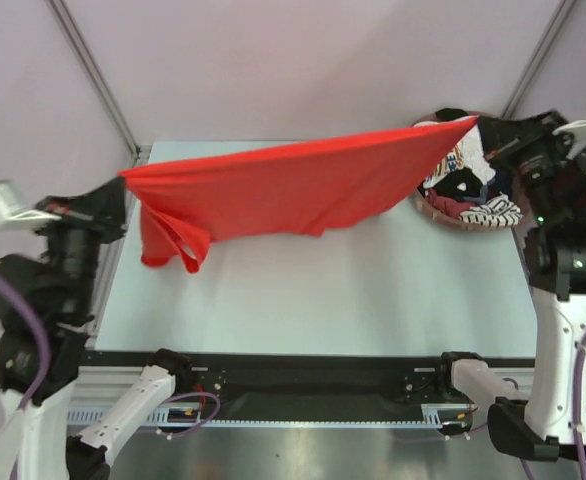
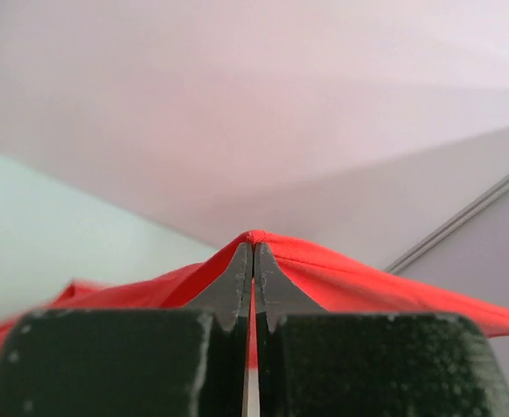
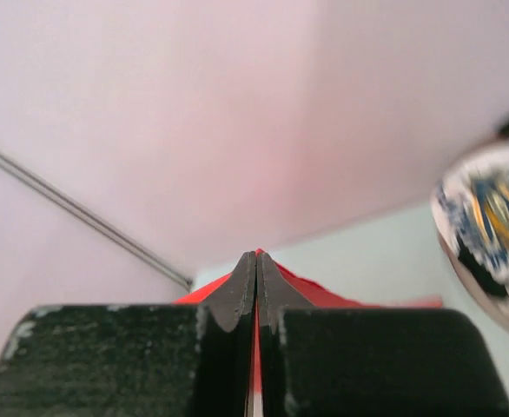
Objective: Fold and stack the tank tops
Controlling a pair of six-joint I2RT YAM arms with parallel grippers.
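Observation:
The red tank top (image 1: 293,190) is stretched between my two grippers, raised toward the top camera, its upper edge taut and its lower part hanging. At its left corner my left gripper (image 1: 123,188) is shut on the cloth; in the left wrist view the red fabric (image 2: 341,274) comes out from between the fingertips. The right corner is pinched by my right gripper (image 1: 478,122), where the right wrist view shows a bit of red fabric (image 3: 311,291) at the shut fingertips. A loose strap-like loop (image 1: 191,250) dangles at the left. The cloth's far side is hidden.
A round basket (image 1: 463,222) full of mixed clothes stands at the back right, partly behind my right arm. The front and middle of the pale table (image 1: 323,300) are bare. White walls (image 1: 303,70) enclose the back and sides.

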